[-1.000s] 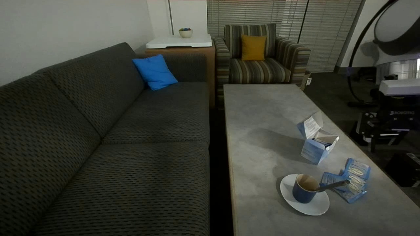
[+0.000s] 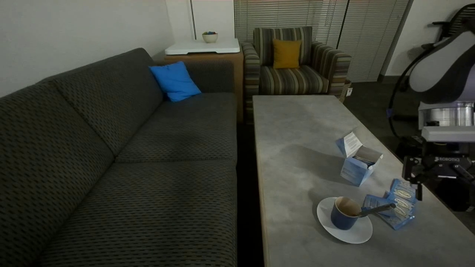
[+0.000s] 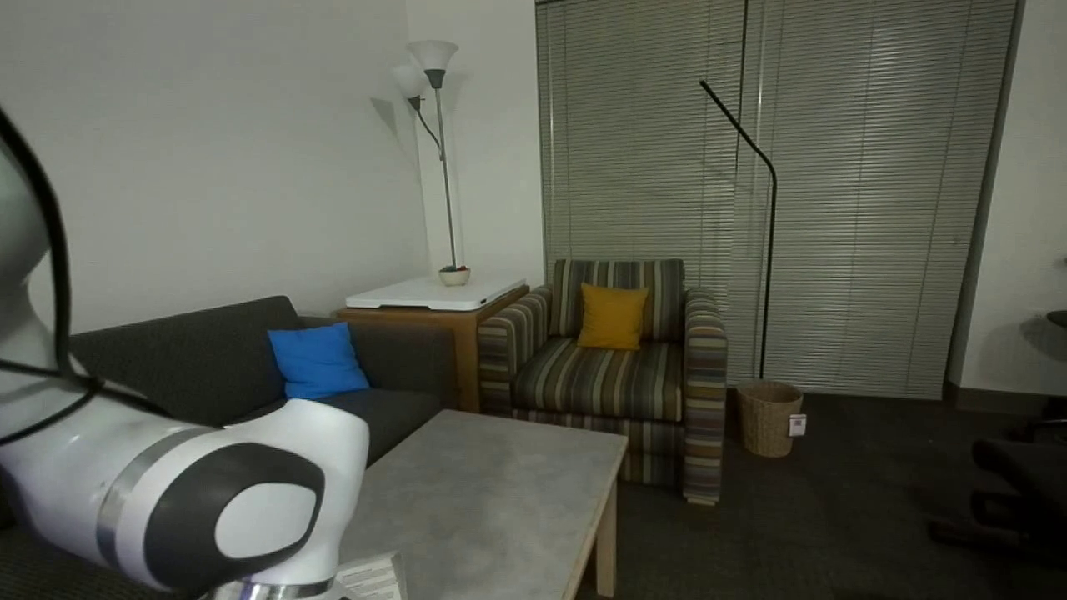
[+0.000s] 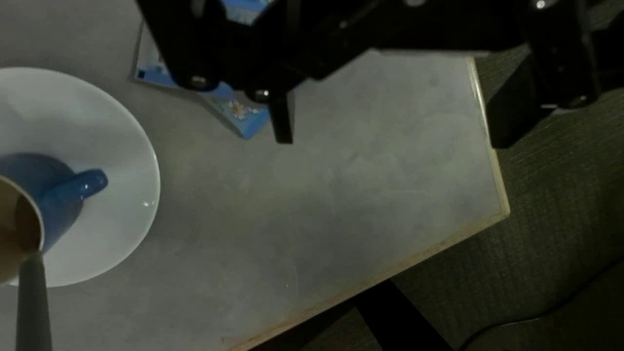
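My open gripper hangs by the table's right edge, nothing between its fingers. In the wrist view one finger [image 4: 283, 120] is over the table beside the blue packets [image 4: 245, 120], partly covering them; the other finger [image 4: 515, 111] reaches past the edge. Several packets [image 2: 400, 202] lie overlapping to the right of a blue cup [image 2: 343, 220]. That cup stands on a white saucer [image 2: 326, 221], a dark spoon handle [image 2: 378, 209] leaning out over its rim. Behind them sits a blue box [image 2: 356, 171] with raised flaps and contents inside.
The grey table [image 2: 294, 120] is bare at its far end and along its left side. A dark sofa [image 2: 191, 187] runs along the left. The striped armchair [image 2: 291, 80] stands beyond the table. Only part of the arm [image 3: 250, 480] shows in the second exterior view.
My gripper has come lower and slightly left in exterior view 1, nearer the packets at the table's right edge. The cup, saucer, box and packets have not visibly moved.
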